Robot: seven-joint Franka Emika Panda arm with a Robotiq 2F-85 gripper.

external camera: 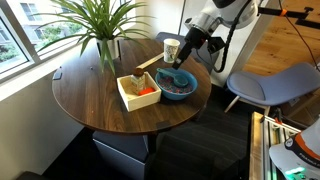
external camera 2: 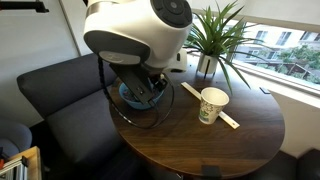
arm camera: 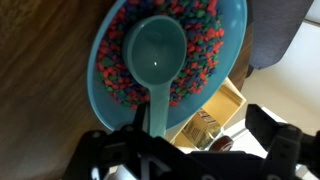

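Note:
A blue bowl (external camera: 180, 95) stands near the right edge of the round table, filled with small red, blue and green pieces. Inside it lies a teal scoop (arm camera: 157, 50), its round cup over the pieces and its handle running toward the bowl's rim (arm camera: 236, 42). My gripper is open above the bowl. In the wrist view one finger (arm camera: 108, 152) is close beside the handle's end; the other finger (arm camera: 272, 130) appears past the rim. Nothing is held between them. In exterior view 2 the arm and gripper hide part of the bowl (external camera 2: 128, 97).
A patterned paper cup (external camera 2: 212, 104) stands on the table (external camera 2: 180, 145), close to a light wooden strip (external camera: 149, 61). Left of the bowl sits a light box (external camera: 139, 99) with jar-like items. A potted plant (external camera: 106, 50) stands farther back. The table's left side is clear.

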